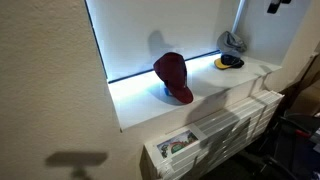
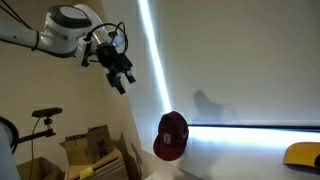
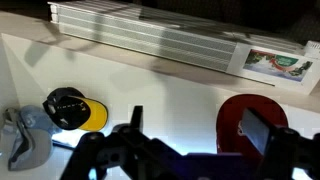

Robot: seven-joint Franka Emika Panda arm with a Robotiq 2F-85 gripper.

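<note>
On the white window sill (image 1: pixel 140 108) a maroon cap (image 1: pixel 172 72) sits raised on something mostly hidden, its brim pointing down toward the front. Farther along lie a black and yellow cap (image 3: pixel 75 110) and, beside it, a grey cap (image 3: pixel 32 135). My gripper is open, its two dark fingers wide apart with bare sill and part of the maroon cap showing between them. In the wrist view the right finger overlaps the maroon cap (image 3: pixel 232 108). Exterior view 2 has the gripper (image 2: pixel 124 82) high in the air, well clear of every cap.
Below the sill's front edge runs a white slatted radiator cover (image 3: pixel 170 40) with a small picture (image 3: pixel 278 63) on it. A cardboard box (image 2: pixel 90 148) stands at the left in exterior view 2. Bare sill separates the maroon cap from the other two.
</note>
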